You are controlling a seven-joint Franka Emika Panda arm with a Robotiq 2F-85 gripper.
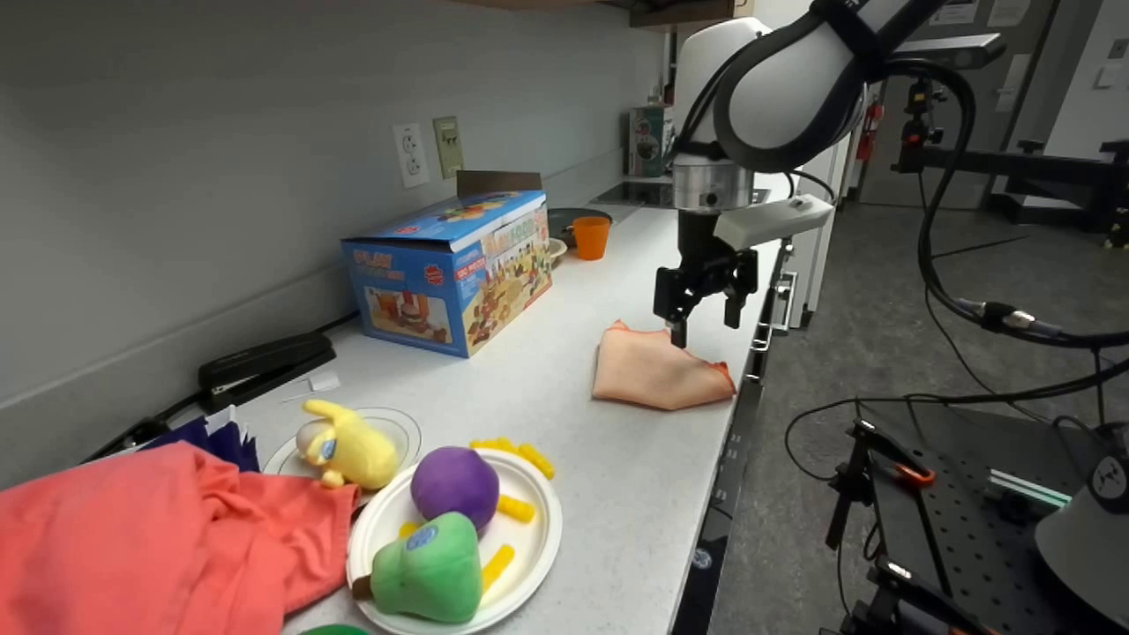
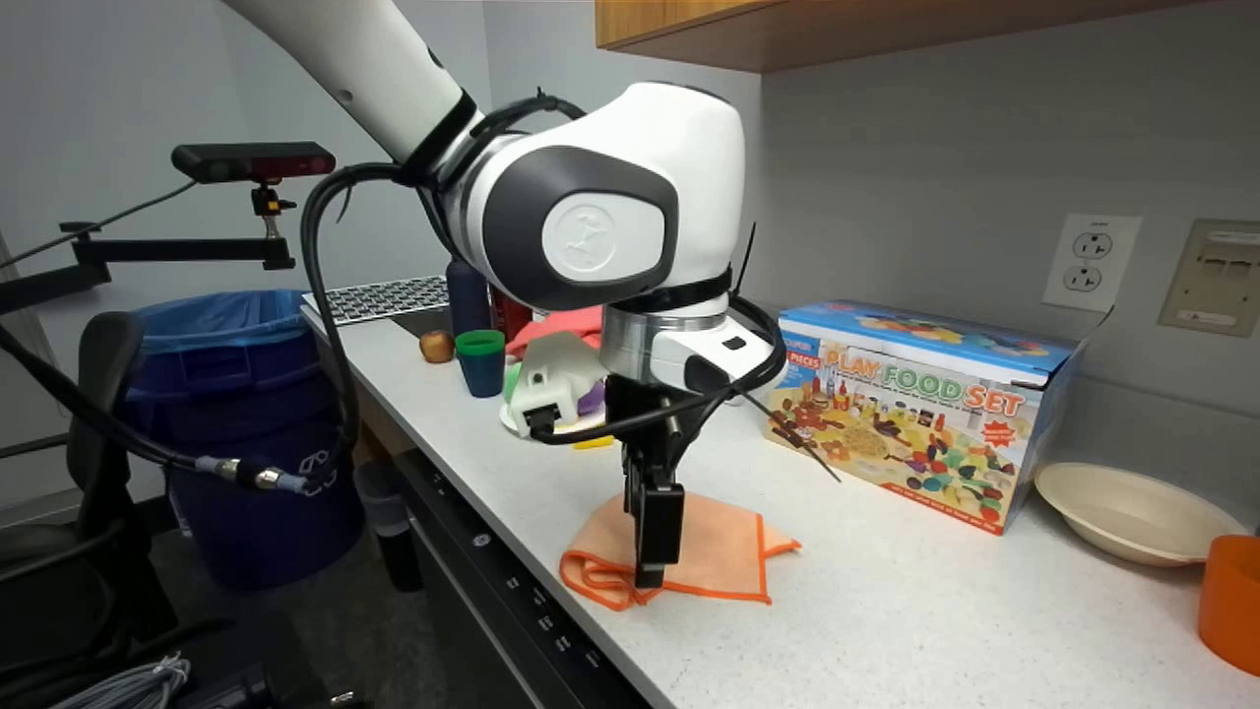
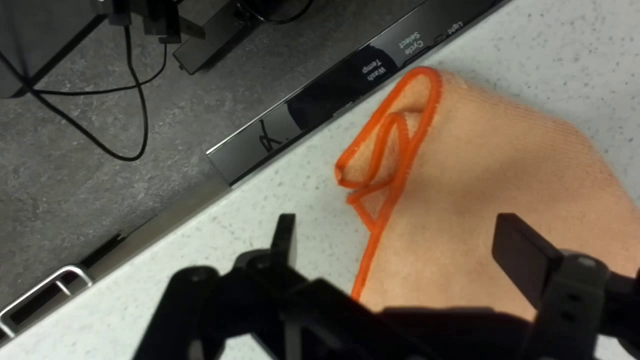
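Note:
A peach-coloured cloth with orange edging [image 1: 658,372] lies folded on the counter close to its front edge. In the wrist view, one corner of the cloth [image 3: 462,162] is curled into a loop, and a straight orange hem runs down from it. My gripper [image 1: 706,326] is just above the far right part of the cloth, fingers spread. Seen from the wrist, one finger [image 3: 285,240] is over bare counter and the other finger [image 3: 528,258] is over the cloth, with nothing gripped between them. Whether a fingertip touches the cloth I cannot tell.
A play food box [image 1: 455,270] stands against the wall. Nearer the first exterior camera are a white plate [image 1: 545,534] with toy food, a yellow plush toy [image 1: 360,450] and a red cloth [image 1: 159,540]. An orange cup [image 1: 590,238] stands farther back. Bare counter surrounds the peach cloth.

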